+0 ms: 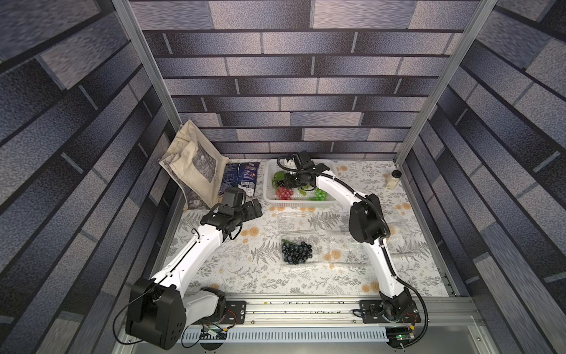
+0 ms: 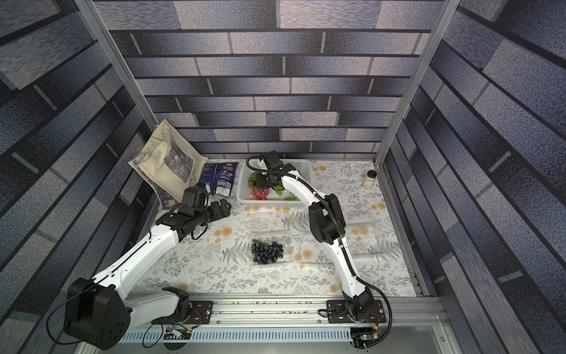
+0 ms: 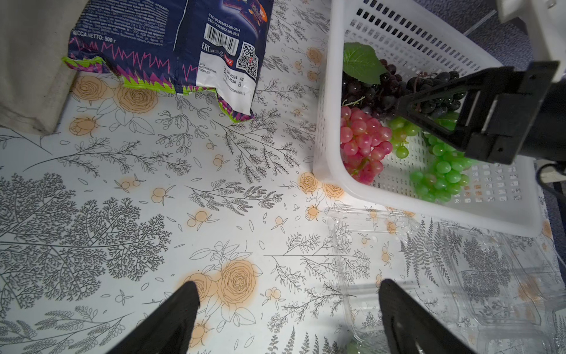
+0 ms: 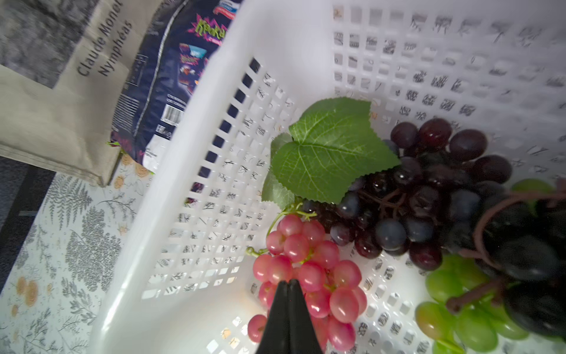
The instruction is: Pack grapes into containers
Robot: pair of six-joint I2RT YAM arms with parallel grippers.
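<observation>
A white basket (image 4: 147,224) holds a pink grape bunch (image 4: 312,265), dark grapes (image 4: 406,206) with a green leaf (image 4: 330,150), and green grapes (image 3: 445,177). Over the pink bunch, my right gripper is shut with nothing between its fingers. In the left wrist view, its tip shows against the dark grapes, right of the pink bunch. My left gripper stands open and empty over the table, left of the basket. Clear plastic containers (image 3: 348,295) lie in front of the basket. A black grape bunch (image 1: 296,252) is near the table's front, in a clear plastic container.
A navy bag (image 1: 240,178) and a cream tote (image 1: 191,165) stand left of the basket. A small bottle (image 1: 392,179) with a black cap is at the far right. Patterned table (image 3: 118,200) lies bare below the left gripper.
</observation>
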